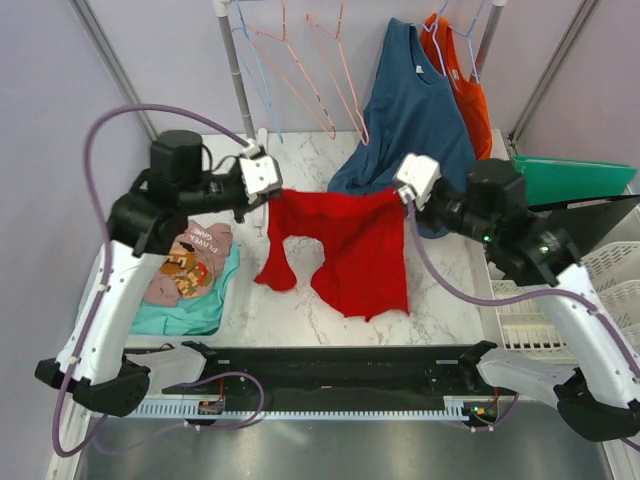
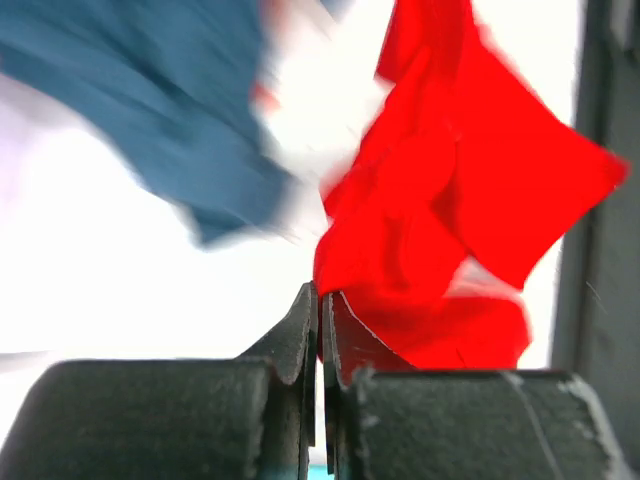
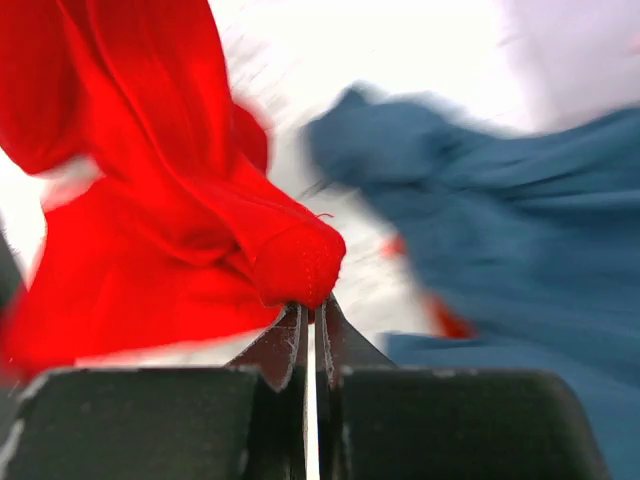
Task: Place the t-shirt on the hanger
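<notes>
A red T-shirt [image 1: 355,265] hangs stretched between my two grippers above the marble surface, its lower part drooping. My left gripper [image 1: 262,192] is shut on one upper corner of it; in the left wrist view the red cloth [image 2: 420,220] rises from the pinched fingertips. My right gripper [image 1: 405,192] is shut on the other upper corner, which the right wrist view shows bunched at the fingertips [image 3: 312,315]. Empty hangers [image 1: 340,70] in pink and blue hang from the rack above.
A blue tank top [image 1: 420,100] and an orange one [image 1: 465,90] hang at the back right. A bin of folded clothes [image 1: 190,280] is at the left; green and black boards [image 1: 570,180] and a white basket [image 1: 610,270] are at the right.
</notes>
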